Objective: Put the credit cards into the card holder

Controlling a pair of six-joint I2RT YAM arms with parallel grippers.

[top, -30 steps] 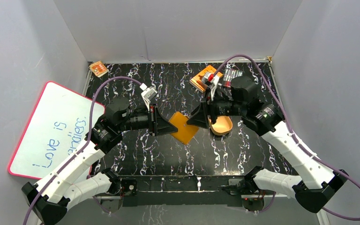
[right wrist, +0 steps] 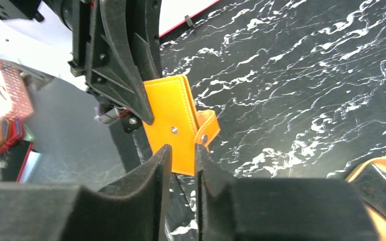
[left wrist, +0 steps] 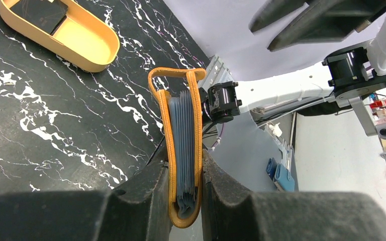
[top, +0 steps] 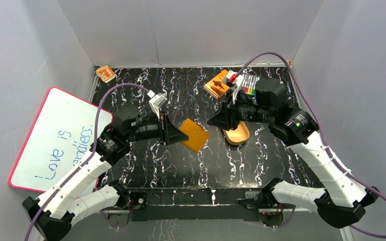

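Note:
An orange card holder (top: pixel 195 134) hangs above the table, with my left gripper (top: pixel 186 137) shut on its edge. In the left wrist view the holder (left wrist: pixel 185 150) is seen edge-on, its grey pleated slots between orange covers and its strap loop bent over at the top. My right gripper (top: pixel 209 122) is a short way from the holder's far end, apart from it. In the right wrist view its fingertips (right wrist: pixel 165 153) stand slightly apart with nothing between them. A dark card (left wrist: pixel 41 14) lies in the orange tray (left wrist: pixel 88 45). Whether cards sit inside the holder cannot be seen.
The tray (top: pixel 237 134) rests below and right of the right gripper. An orange book (top: pixel 215 85) and a set of coloured pens (top: pixel 250 82) lie at the back. A whiteboard (top: pixel 55 140) leans at the left. The front middle of the marble-pattern table is clear.
My right gripper has drawn back from the holder, up and to the right, leaving a gap between them. The left gripper and holder have barely shifted.

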